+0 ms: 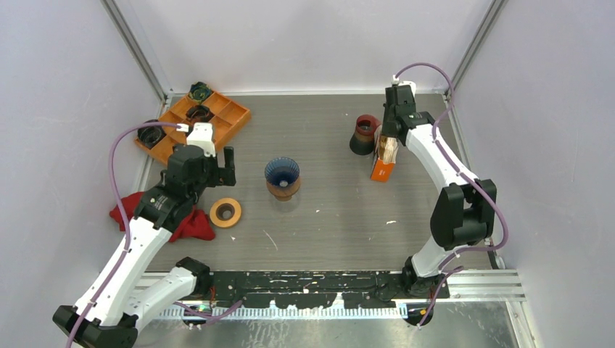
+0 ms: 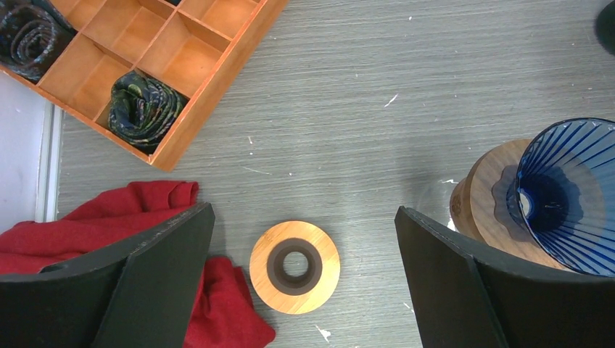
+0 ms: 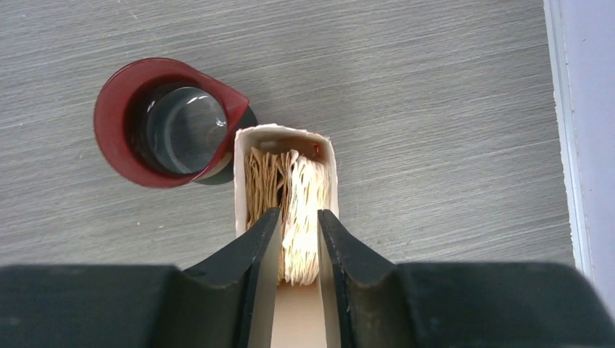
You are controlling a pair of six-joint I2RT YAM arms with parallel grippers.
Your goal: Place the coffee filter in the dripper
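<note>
The blue ribbed dripper (image 1: 283,172) stands on a wooden base mid-table, large at the right of the left wrist view. An orange box (image 1: 382,170) of folded paper filters (image 3: 304,217) stands at the right, white and brown filters upright inside. My right gripper is over the box, fingertips part open above the filters; whether they touch is unclear. My left gripper hangs open above the wooden ring (image 2: 294,299), left of the dripper, with nothing between its fingers.
A red-rimmed carafe (image 1: 362,134) stands beside the filter box. A wooden compartment tray (image 1: 228,123) with dark rolled items is at the back left, a red cloth (image 1: 192,225) at the front left. The centre front table is clear.
</note>
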